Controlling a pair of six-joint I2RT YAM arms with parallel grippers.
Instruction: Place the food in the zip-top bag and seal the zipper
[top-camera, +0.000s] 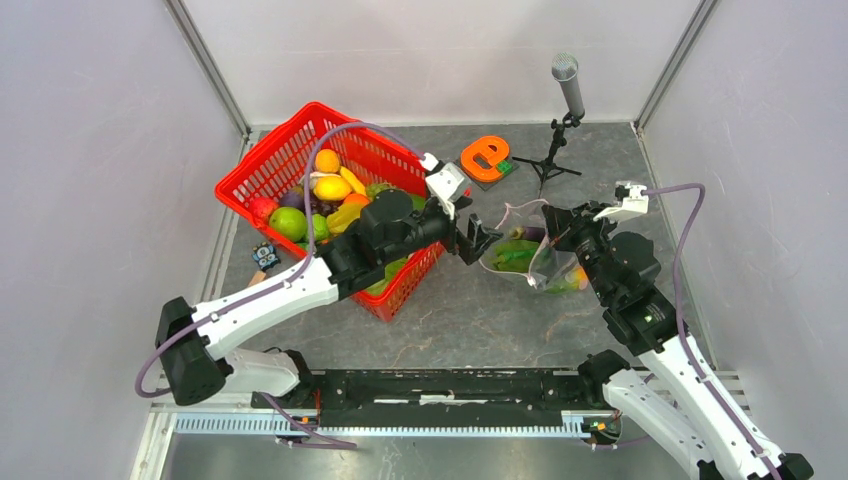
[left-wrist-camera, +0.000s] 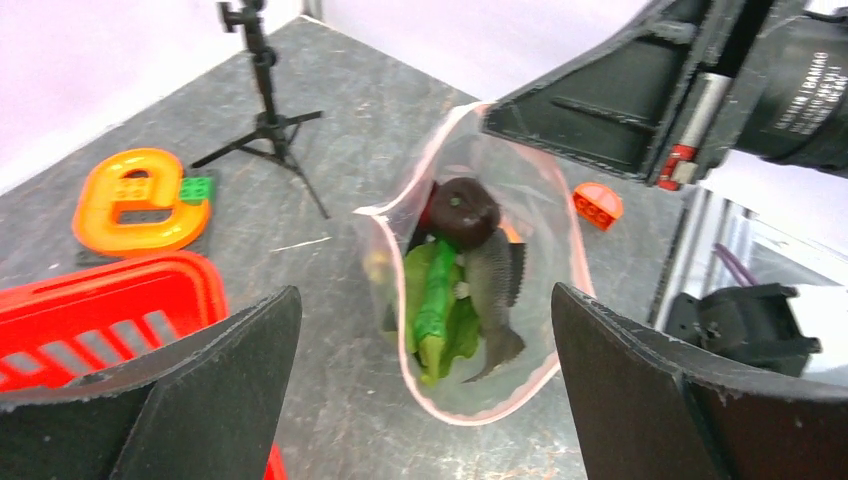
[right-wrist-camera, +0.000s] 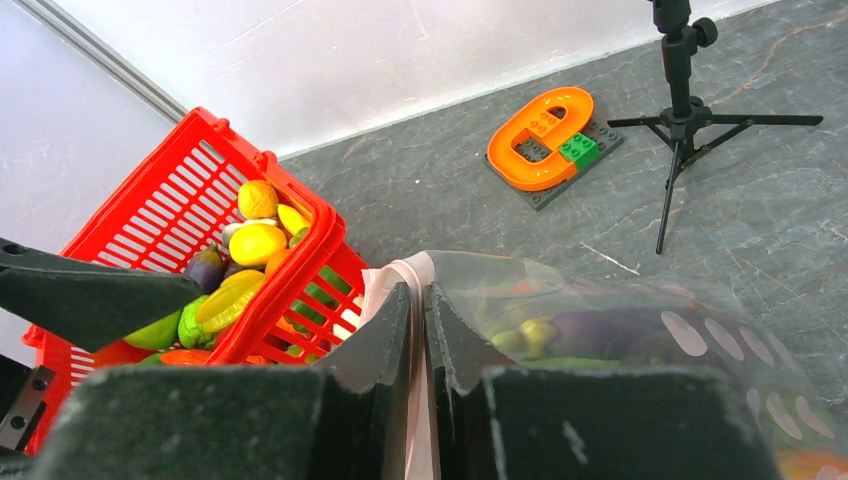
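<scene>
The clear zip top bag (top-camera: 535, 265) stands with its pink-edged mouth wide apart. Inside it, in the left wrist view, lie a grey fish (left-wrist-camera: 490, 285), a green pepper (left-wrist-camera: 433, 305), a dark round vegetable (left-wrist-camera: 463, 212) and leafy greens. My right gripper has the bag's rim (right-wrist-camera: 400, 275) between its slightly open fingertips. To the left of the mouth hangs my left gripper (top-camera: 476, 242), open and empty, its fingers (left-wrist-camera: 215, 380) spread wide. The red basket (top-camera: 262, 160) at the left holds toy food, including a lemon (top-camera: 332, 188) and an orange (top-camera: 327, 161); my left arm hides part of it.
Behind the bag stand a microphone tripod (top-camera: 550, 163) and an orange block figure (top-camera: 485, 158). An orange brick piece (left-wrist-camera: 598, 203) lies beyond the bag. The grey floor (top-camera: 460, 335) in front is clear.
</scene>
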